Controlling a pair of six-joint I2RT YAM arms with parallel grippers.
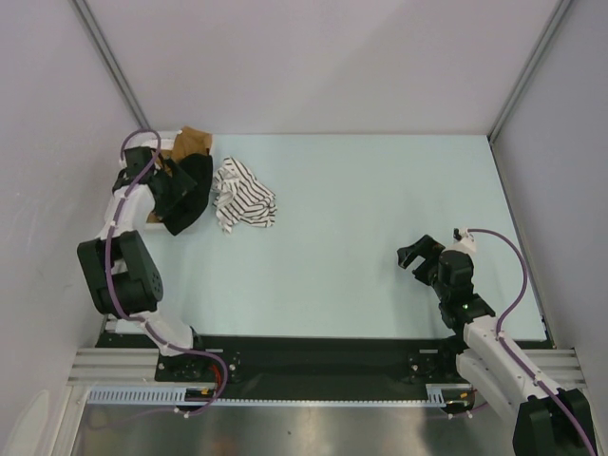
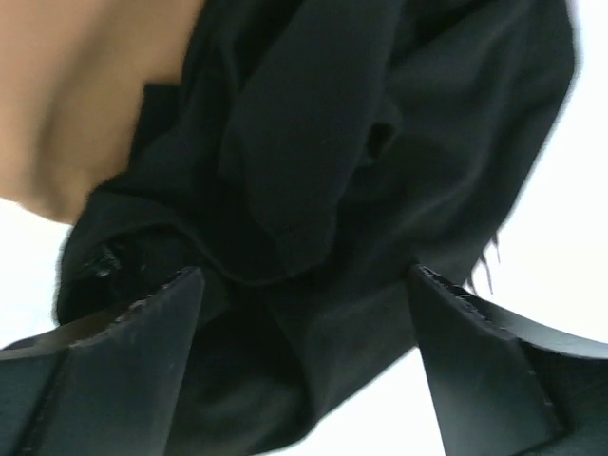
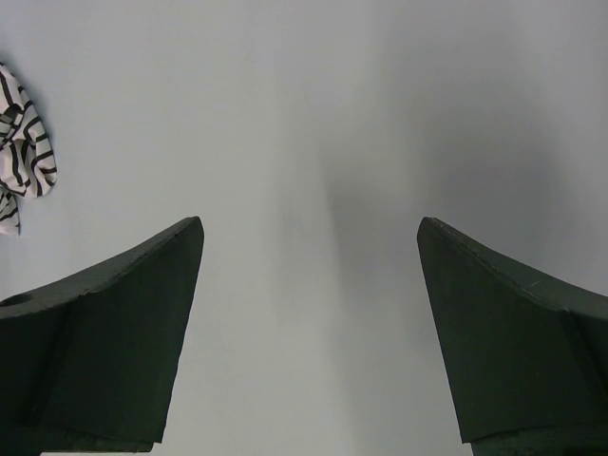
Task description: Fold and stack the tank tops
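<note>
A bin (image 1: 175,133) at the back left holds brown cloth (image 1: 193,141) and a black tank top (image 1: 195,195), which hangs over its right side. My left gripper (image 1: 175,182) is open just over the black cloth, which fills much of the left wrist view (image 2: 313,190) between and beyond the fingers. Beside it on the table lies a crumpled striped black-and-white top (image 1: 243,198), also at the left edge of the right wrist view. My right gripper (image 1: 414,256) stands open over bare table at the right, nothing between its fingers.
The white table (image 1: 332,218) is clear through its middle and right, apart from my right arm at the right front. Walls stand at the left, back and right.
</note>
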